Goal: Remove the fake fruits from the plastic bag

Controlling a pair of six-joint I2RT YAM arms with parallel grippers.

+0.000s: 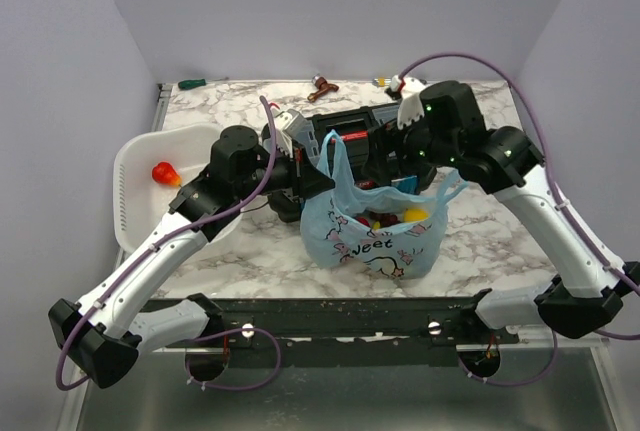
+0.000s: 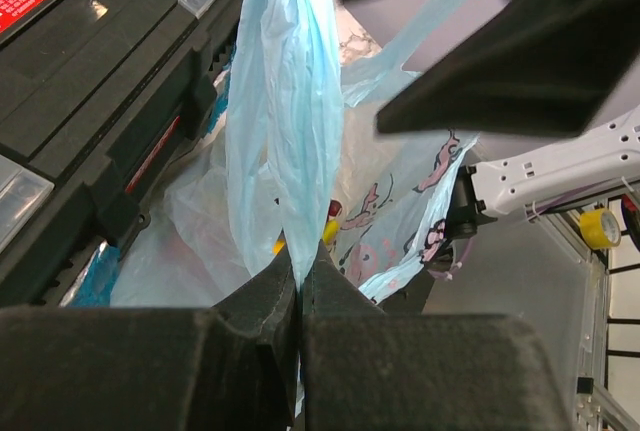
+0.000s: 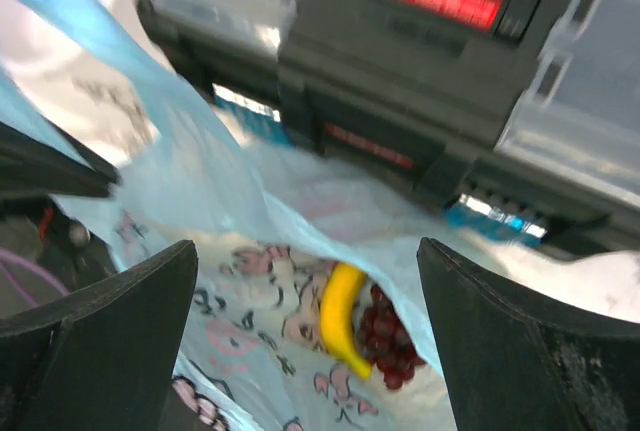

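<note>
The light blue plastic bag (image 1: pixel 372 246) stands on the table with its mouth spread. My left gripper (image 1: pixel 325 183) is shut on its left handle (image 2: pixel 290 81), which rises from between the fingers in the left wrist view. Inside the bag, the right wrist view shows a yellow banana-like fruit (image 3: pixel 340 316) beside dark red grapes (image 3: pixel 387 336); from the top a yellow patch (image 1: pixel 415 215) shows. My right gripper (image 1: pixel 378 163) hangs open over the bag's mouth, nothing between its fingers. The bag's lower inside is hidden.
A black toolbox (image 1: pixel 355 148) stands right behind the bag. To the left is a white basin (image 1: pixel 122 191) with a red fruit (image 1: pixel 165 173) in it. A hammer (image 1: pixel 322 88) and a screwdriver (image 1: pixel 192 83) lie at the back. Free tabletop remains at right.
</note>
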